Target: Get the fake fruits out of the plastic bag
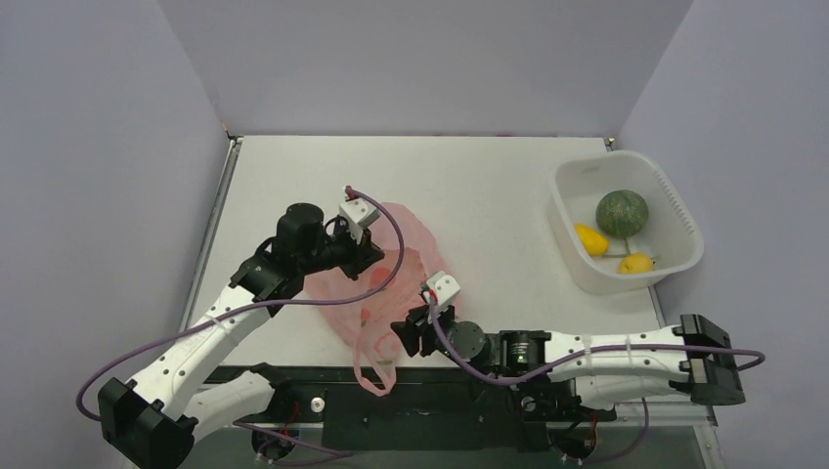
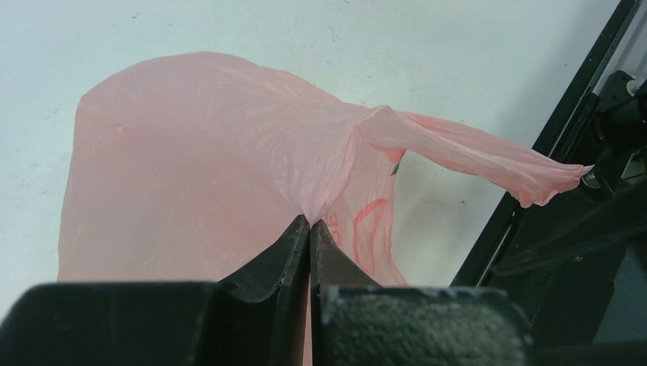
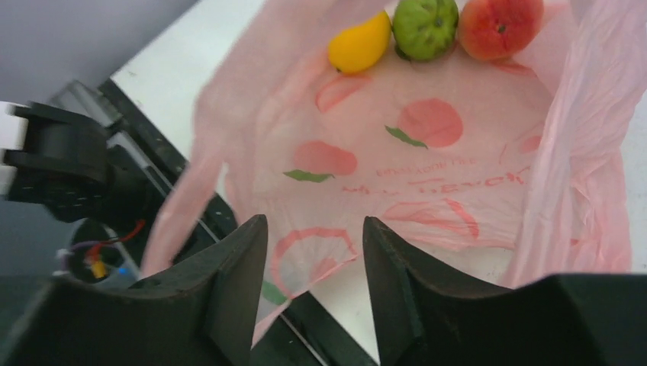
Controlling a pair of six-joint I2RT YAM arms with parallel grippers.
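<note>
A thin pink plastic bag (image 1: 337,318) lies on the table, its handle loop hanging toward the front edge. My left gripper is shut on the bag's gathered edge, a thin fold of plastic at its fingertips. In the right wrist view the bag's mouth gapes, and inside sit a yellow fruit (image 3: 360,44), a green fruit (image 3: 425,29) and a red-orange fruit (image 3: 500,27). My right gripper stands part open before that mouth, nothing held between its fingers. From above, it is (image 1: 415,337) at the bag's right front side.
A white bin (image 1: 577,269) at the right holds a green melon-like fruit (image 1: 622,213), a yellow fruit (image 1: 591,239) and another yellow fruit (image 1: 637,263). Open table (image 1: 499,215) lies between bag and bin. The front edge is close to the right gripper.
</note>
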